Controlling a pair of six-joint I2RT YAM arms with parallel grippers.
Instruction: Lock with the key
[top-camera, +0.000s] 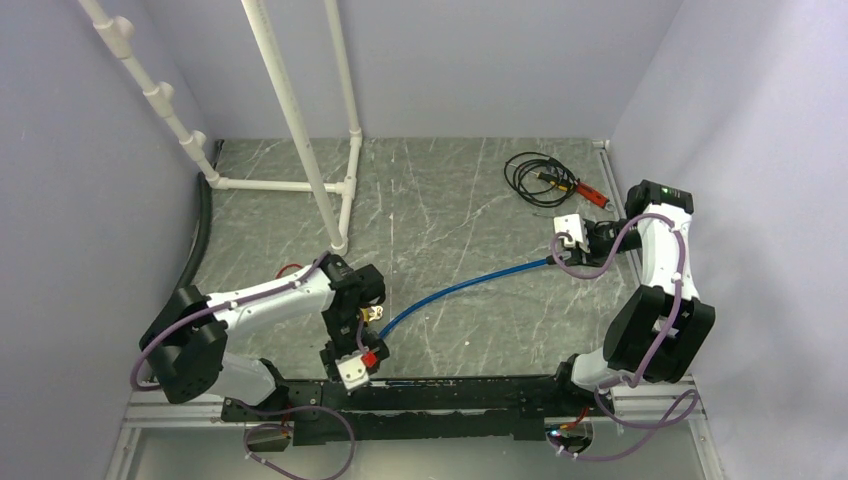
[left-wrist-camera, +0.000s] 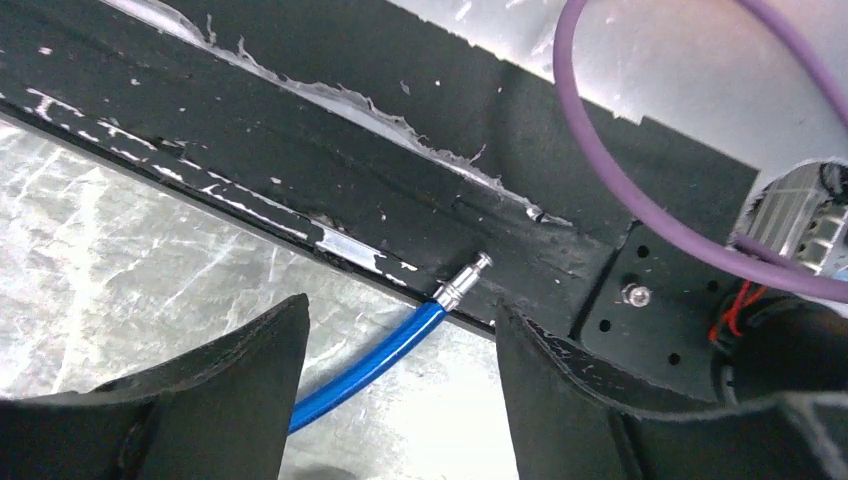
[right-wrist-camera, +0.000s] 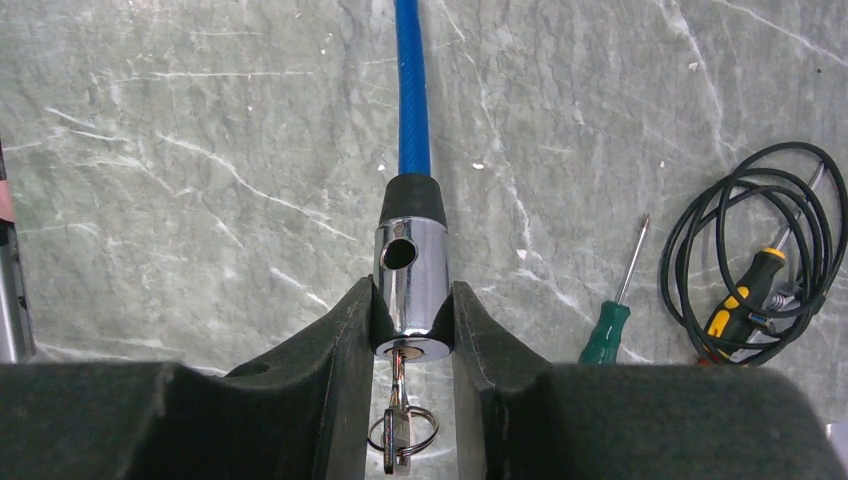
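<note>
A blue cable (top-camera: 480, 280) lies in a curve across the marble floor. In the right wrist view its chrome lock cylinder (right-wrist-camera: 412, 265) has a round side hole, and a key (right-wrist-camera: 398, 385) with a ring stands in the end face. My right gripper is shut on this cylinder. At the cable's other end, the bare metal tip (left-wrist-camera: 463, 282) lies over the black front rail. My left gripper is open above that end, its fingers (left-wrist-camera: 275, 345) apart on either side of the cable, with nothing gripped.
Small keys (top-camera: 376, 313) show beside the left arm, which mostly hides a yellow padlock. A black coiled cable (right-wrist-camera: 690, 250) and a green screwdriver (right-wrist-camera: 605, 335) lie near the right gripper. White pipes (top-camera: 300, 130) stand back left. The centre floor is clear.
</note>
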